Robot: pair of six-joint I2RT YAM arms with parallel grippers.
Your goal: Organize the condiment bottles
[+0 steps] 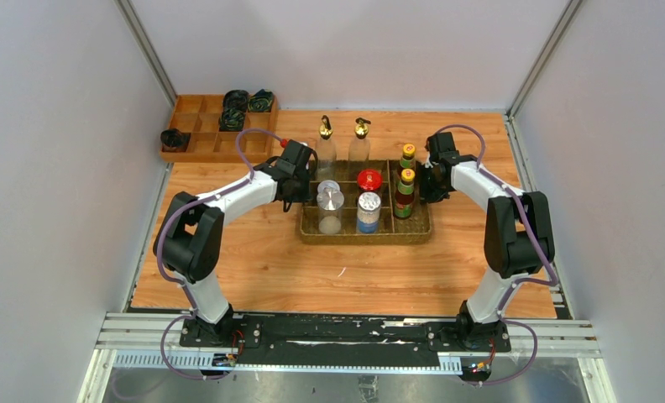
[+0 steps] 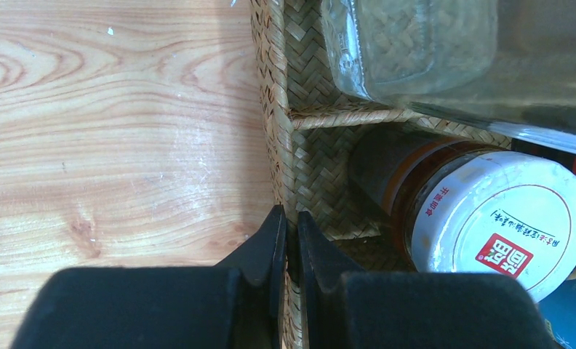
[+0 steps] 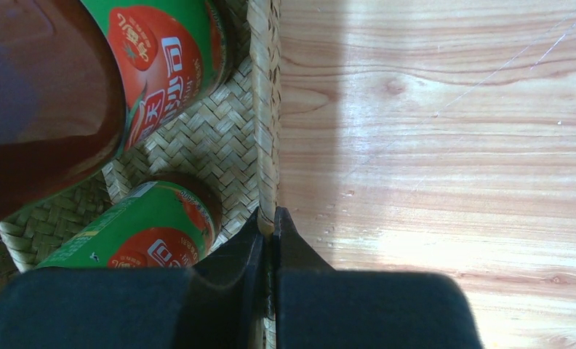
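A woven basket (image 1: 364,239) with compartments stands mid-table, holding the condiment containers. My left gripper is shut on its left rim (image 2: 274,120); my right gripper is shut on its right rim (image 3: 266,109). At the back are two clear bottles with gold tops, the left bottle (image 1: 326,153) and the right bottle (image 1: 358,151). Two ketchup bottles (image 1: 404,200) with yellow caps lean slightly at the right. A red-lidded jar (image 1: 369,180) and a white-lidded shaker (image 1: 369,214) sit in the middle, and clear jars (image 1: 330,210) at the left.
A wooden organizer (image 1: 203,156) with dark bowls (image 1: 233,118) occupies the back left corner. The table (image 1: 346,285) in front of the basket is free apart from a small white scrap.
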